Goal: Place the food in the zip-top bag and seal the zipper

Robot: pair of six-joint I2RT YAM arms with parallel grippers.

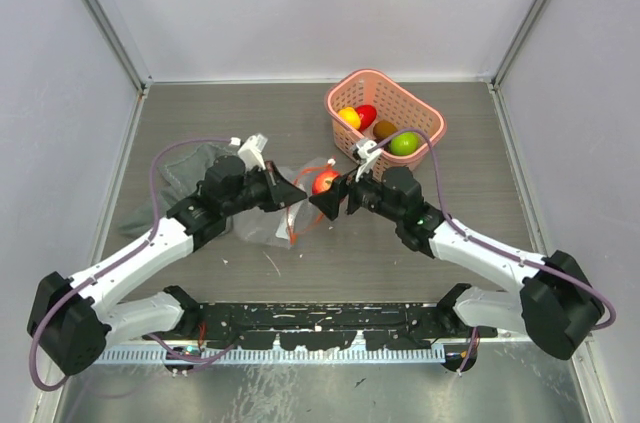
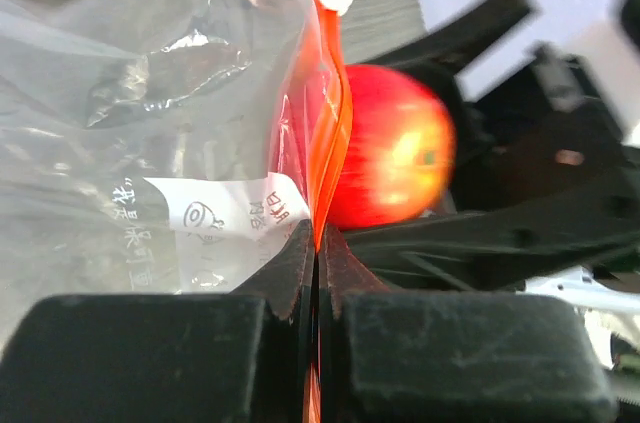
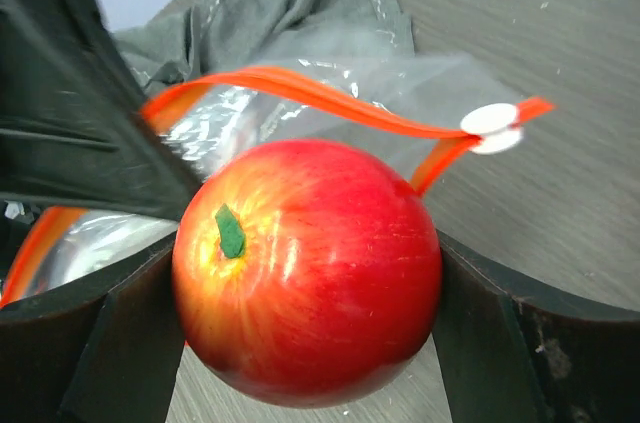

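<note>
A red apple [image 3: 305,273] with a green stem sits between the fingers of my right gripper [image 1: 336,196], which stand wide apart on either side of it. The fruit [image 1: 325,181] is at the mouth of the clear zip bag [image 1: 262,227], by its orange zipper edge [image 3: 300,88]. My left gripper is shut on that orange edge, seen as a thin strip between its fingers. A white slider [image 3: 490,123] sits at the far end of the zipper. Whether the fruit lies past the rim is hard to tell.
A pink basket [image 1: 400,103] at the back right holds several fruits, among them a green one [image 1: 405,144]. Grey cloth-like material [image 1: 190,171] lies left of the bag. The front of the table is clear.
</note>
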